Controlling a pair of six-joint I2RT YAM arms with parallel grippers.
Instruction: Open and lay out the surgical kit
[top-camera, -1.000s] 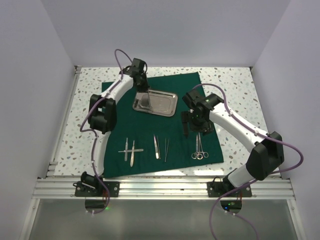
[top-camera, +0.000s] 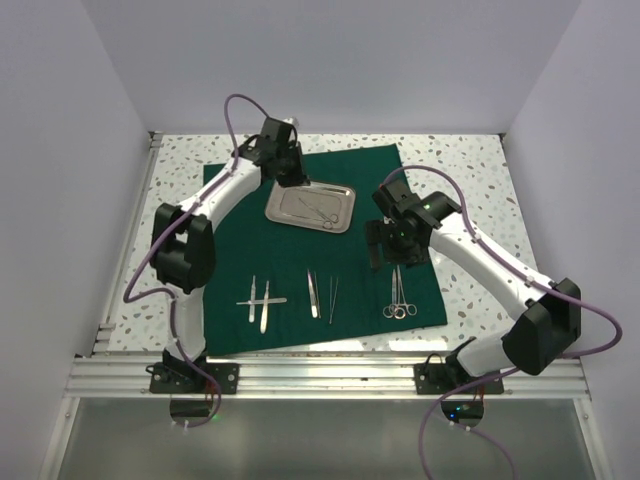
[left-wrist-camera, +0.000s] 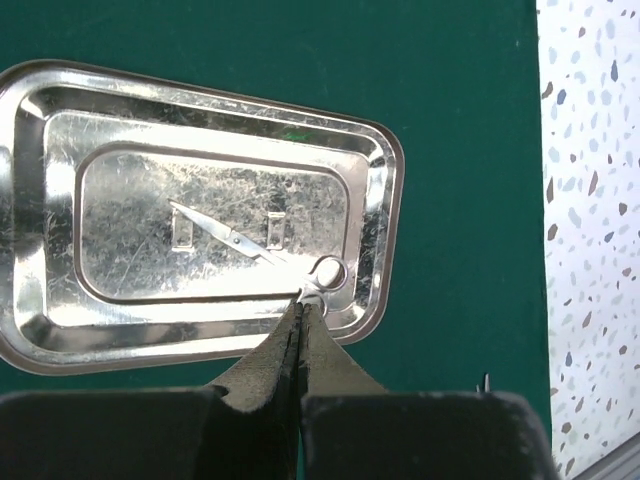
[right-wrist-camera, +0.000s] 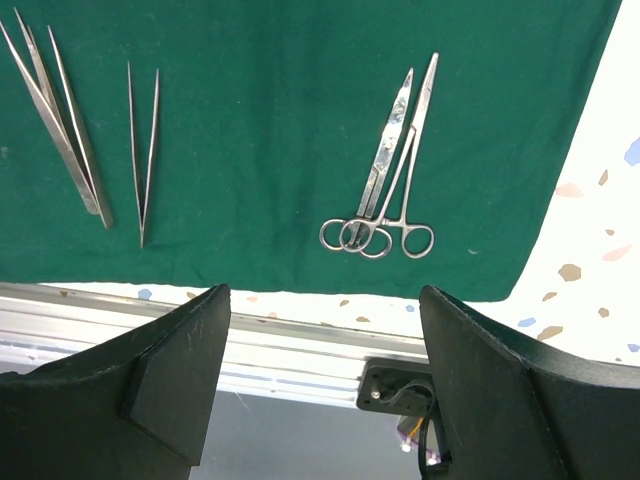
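A pair of scissors (left-wrist-camera: 240, 243) lies slanted in the shallow steel tray (left-wrist-camera: 390, 230), its handle rings toward the lower right. My left gripper is shut, and nothing shows between its pointed fingertips. In the left wrist view the tips overlap one handle ring; whether they touch it I cannot tell. From above, the tray (top-camera: 348, 212) sits toward the back of the green cloth. My right gripper is open and empty, above the cloth's front right. Beneath it in the top view lie ring-handled instruments (right-wrist-camera: 395, 165), partly overlapping.
Two pairs of tweezers, one (right-wrist-camera: 62, 125) wider and one (right-wrist-camera: 144, 175) slimmer, lie at the front middle. Slim handles (top-camera: 264, 305) with another laid across them lie at the front left. The cloth (top-camera: 250, 250) is bare between tray and front row.
My left arm has swung its elbow outward to the left. A slender thing under its gripper crossed the tray at differing angles earlier; now the scissors show clearly in the tray. The right arm shifted slightly.
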